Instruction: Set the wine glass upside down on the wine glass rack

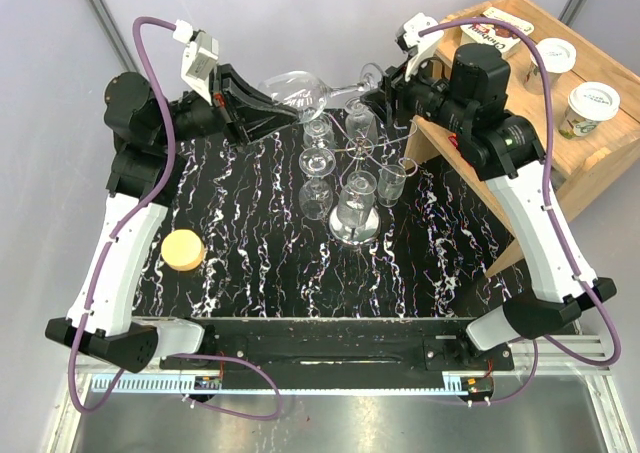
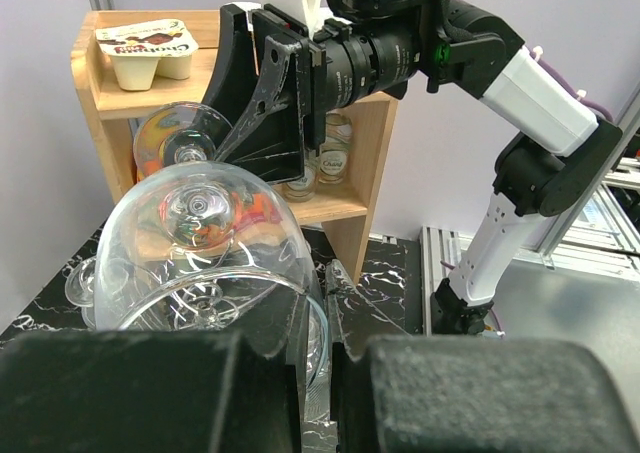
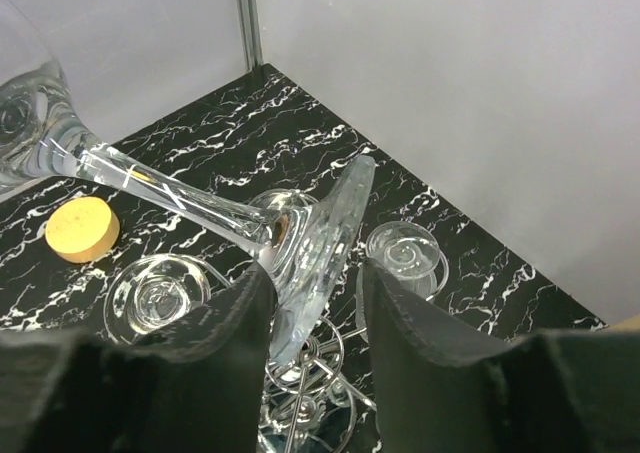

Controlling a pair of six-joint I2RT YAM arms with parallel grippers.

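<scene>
A clear wine glass [image 1: 298, 91] lies horizontally in the air above the rack, its foot to the right. My left gripper is shut on the rim of its bowl, which fills the middle of the left wrist view. My right gripper has its fingers around the glass's foot [image 3: 330, 243], with some space at the right finger; whether both touch it is unclear. Below, the metal wine glass rack [image 1: 352, 231] holds several upside-down glasses [image 1: 355, 198].
A wooden shelf [image 1: 590, 168] with cups and packs [image 2: 140, 58] stands on the right. A yellow disc [image 1: 182, 249] lies on the black marble surface at the left, where there is free room.
</scene>
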